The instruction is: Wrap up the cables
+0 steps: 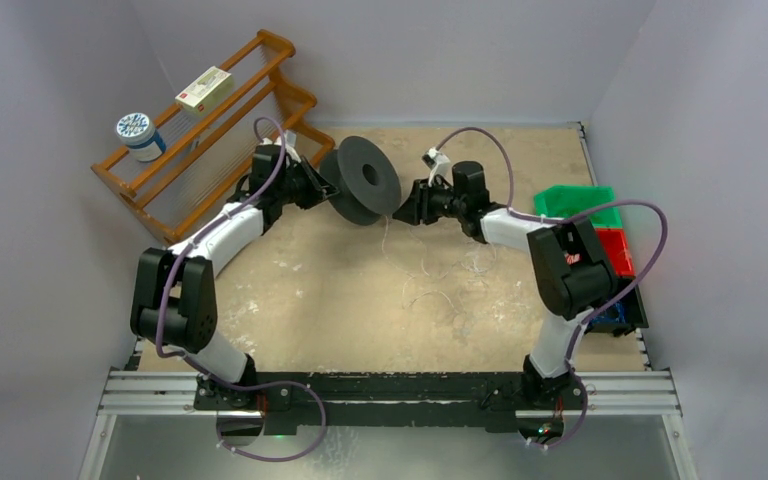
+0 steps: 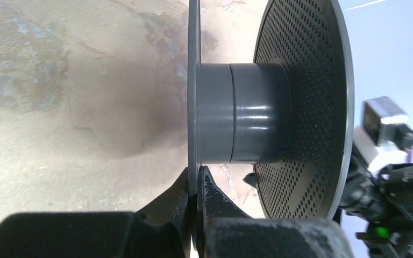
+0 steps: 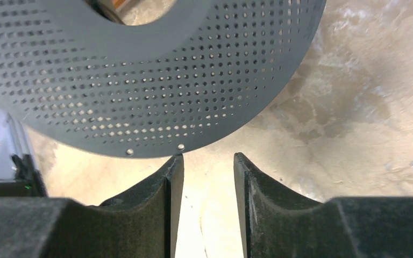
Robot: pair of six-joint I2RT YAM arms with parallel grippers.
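A dark grey spool [image 1: 376, 168] with two wide flanges is held off the table, tilted. My left gripper is shut on the rim of its near flange [image 2: 194, 97], which runs between the fingers. The bare core [image 2: 261, 113] shows no cable wound on the side seen in the left wrist view. My right gripper is part open beside the perforated far flange [image 3: 156, 102], with nothing between its fingertips. A thin whitish cable [image 1: 387, 245] hangs from the spool's lower edge and trails loosely over the table.
A wooden rack [image 1: 250, 95] at the back left carries a cream box [image 1: 206, 90] and a white-blue tub [image 1: 140, 137]. Green [image 1: 572, 201] and red [image 1: 615, 250] bins stand at the right. The table's front left is clear.
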